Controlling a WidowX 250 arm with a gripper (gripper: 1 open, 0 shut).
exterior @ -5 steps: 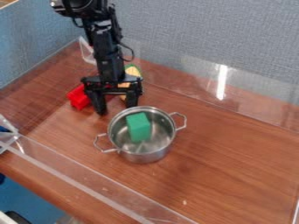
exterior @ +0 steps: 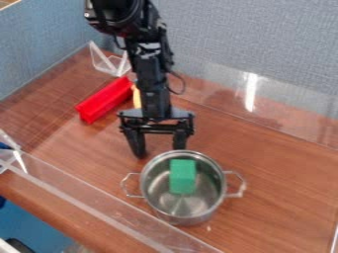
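The steel pot [exterior: 199,203] with two side handles stands on the wooden table toward the front right, a green block [exterior: 183,176] inside it. My black gripper [exterior: 157,146] is low over the table just behind the pot, its two fingers spread apart and open, with nothing seen between them.
A red object [exterior: 103,99] lies at the back left, with a yellow item partly hidden behind the arm. Clear plastic edges run along the table's front and back. The right side of the table [exterior: 278,178] is otherwise bare.
The pot with the green block has moved toward the front and right. My gripper has moved the same way, staying behind it.
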